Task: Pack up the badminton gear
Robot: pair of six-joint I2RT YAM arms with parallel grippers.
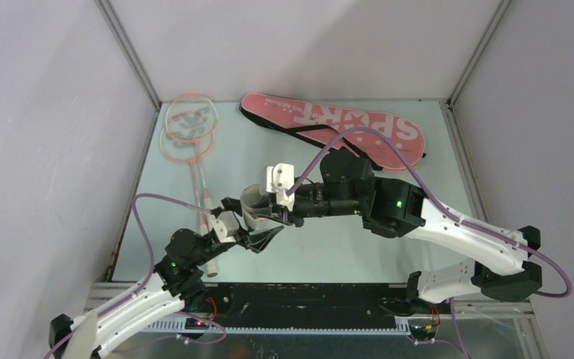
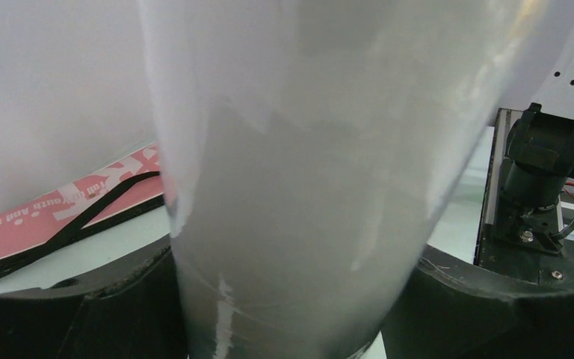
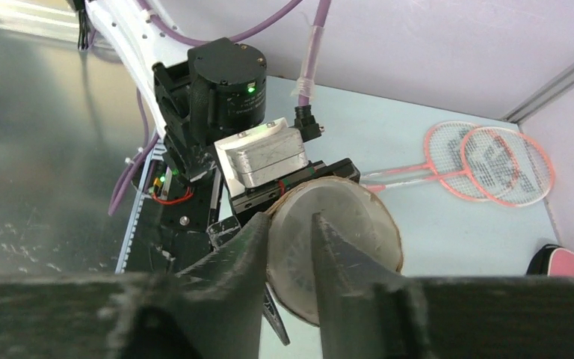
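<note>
A pale cylindrical tube (image 1: 251,196) (image 2: 314,164) is held upright near the table's middle, with my left gripper (image 1: 247,233) shut on it; it fills much of the left wrist view. My right gripper (image 1: 273,209) hangs just over the tube's round top (image 3: 355,239), its fingers part open; whether they touch it I cannot tell. Two pink rackets (image 1: 188,138) (image 3: 507,166) lie overlapping at the left, handles toward the front. A pink racket bag (image 1: 374,131) (image 2: 15,232) with a black strap lies along the back.
The table (image 1: 329,254) is clear at front centre and right, below my right arm. Walls (image 1: 82,112) (image 1: 538,134) close in the left, back and right sides.
</note>
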